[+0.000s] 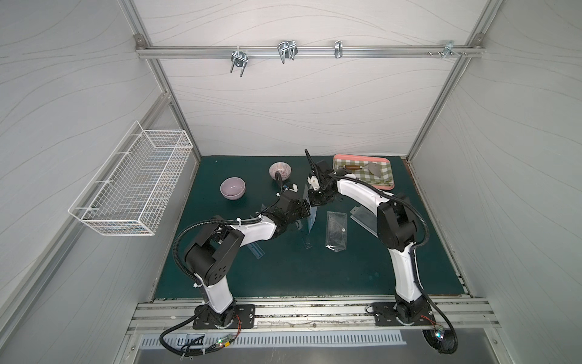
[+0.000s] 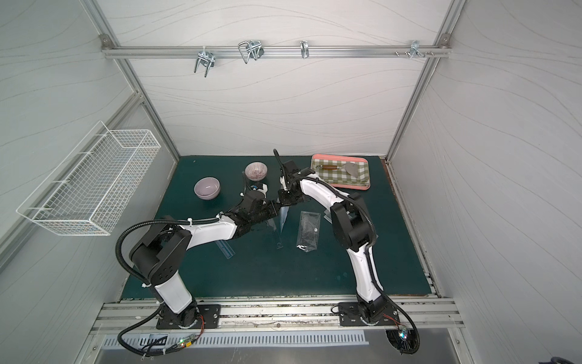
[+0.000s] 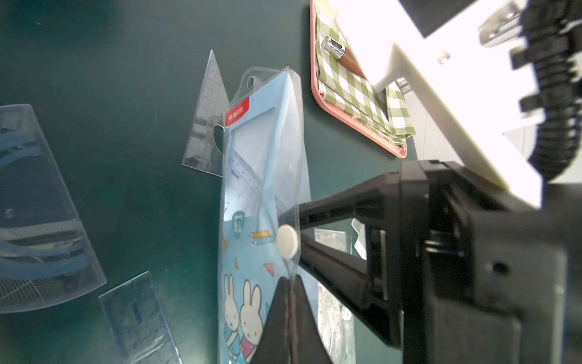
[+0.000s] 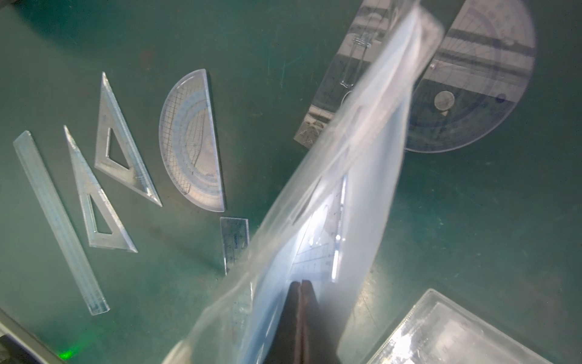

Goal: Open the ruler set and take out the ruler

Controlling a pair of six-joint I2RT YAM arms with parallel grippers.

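The ruler set is a clear pouch with a pale blue, rabbit-printed card (image 3: 233, 285) and a white button (image 3: 287, 241). It is held up between my two grippers at mid-table. My left gripper is shut on the clear film just below the button. From the other side, my right gripper is shut against the pouch (image 4: 369, 200), whose thin sheet is pinched at the fingertips. A clear ruler (image 3: 245, 173) shows inside the card's window. In the right wrist view the flap's film stands apart from the card, blurred.
Loose clear pieces lie on the green table: a straight ruler (image 4: 60, 224), set squares (image 4: 124, 154) and protractors (image 4: 192, 142). A transparent case (image 1: 336, 230) lies right of the pouch. Bowls (image 1: 232, 188) and a pink tray (image 1: 391, 182) stand behind. The front table is clear.
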